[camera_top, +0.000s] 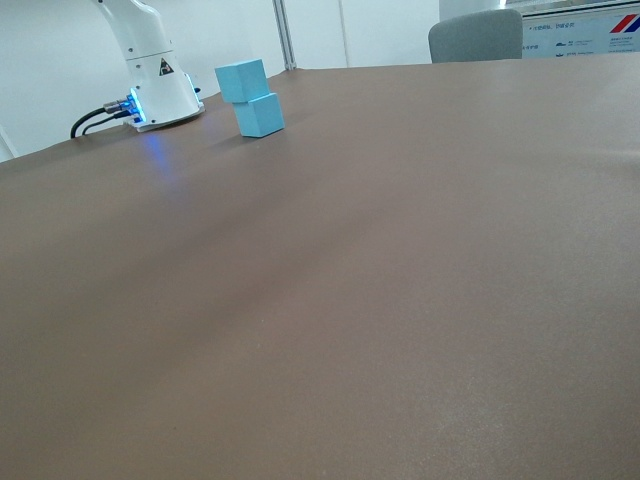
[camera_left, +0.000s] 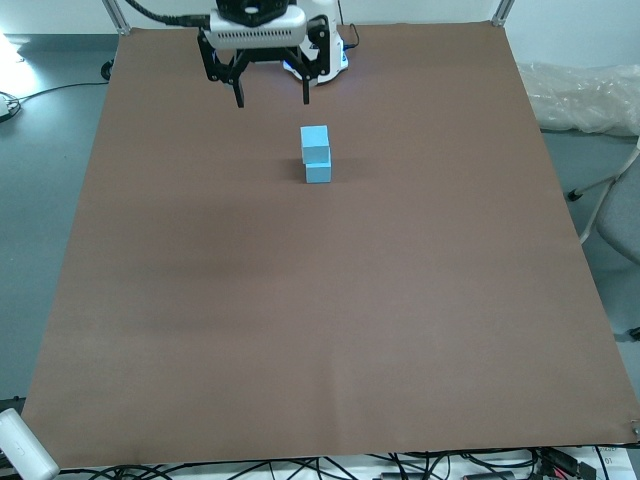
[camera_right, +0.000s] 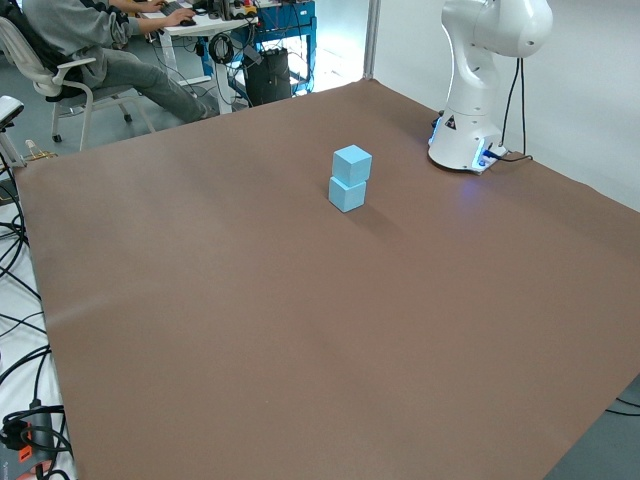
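Observation:
Two light blue cubes, one stacked on the other, stand on the brown table (camera_left: 320, 300): the upper cube (camera_left: 314, 140) over the lower cube (camera_left: 318, 173). In the left view my gripper (camera_left: 271, 96) hangs above and behind the stack, its black fingers spread open with nothing visible between them. The top and right views show only the white arm (camera_top: 160, 80) (camera_right: 470, 120) at the table's back, not the gripper.
The table is otherwise bare, with wide free room in front of and around the stack. Cables (camera_right: 20, 420) run along the table's edge. A grey chair (camera_left: 625, 210) and a seated person (camera_right: 130, 60) are beyond the table.

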